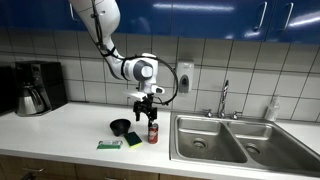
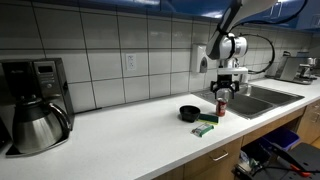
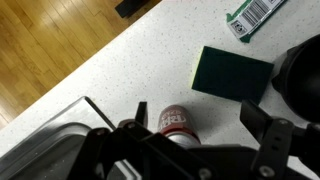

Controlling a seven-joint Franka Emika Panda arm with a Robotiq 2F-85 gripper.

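Observation:
My gripper [image 1: 145,112] stands open above the counter, its fingers pointing down with nothing held. In the wrist view, a red can [image 3: 174,121] shows its top side between the spread fingers, nearer the left one; how far below them it is cannot be judged there. The same can [image 1: 153,134] stands upright beside the sink. A black bowl [image 1: 120,127] sits to the left of it. Between them lies a dark green sponge-like block [image 3: 231,73], flat on the counter. A green and white packet [image 1: 109,145] rests closer to the front edge.
The double steel sink [image 1: 222,138] and its faucet [image 1: 222,103] are right of the can. Against the tiled back wall hangs a soap dispenser [image 1: 184,77]. A coffee maker [image 2: 40,112] stands far left. Much of the white counter [image 2: 110,150] is bare.

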